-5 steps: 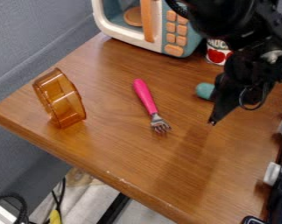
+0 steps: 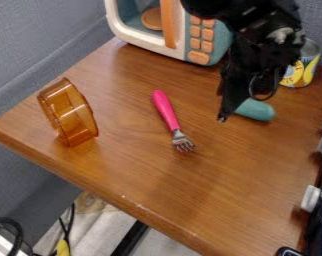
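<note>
My black gripper (image 2: 237,104) hangs low over the right-back of the wooden table, just left of a teal cylindrical object (image 2: 257,112), which it partly covers. Whether its fingers are open or shut is hard to make out. A pink-handled fork (image 2: 164,108) lies in the middle of the table. An amber translucent cup (image 2: 68,113) rests on its side at the left.
A toy microwave (image 2: 140,22) stands at the back, with a yellow can (image 2: 300,70) at the back right. A dark appliance with white knobs lines the right edge. The table's front middle (image 2: 191,195) is clear.
The gripper has moved left and slightly up toward the back, over the teal object, uncovering the yellow can and more of the teal object's right end.
</note>
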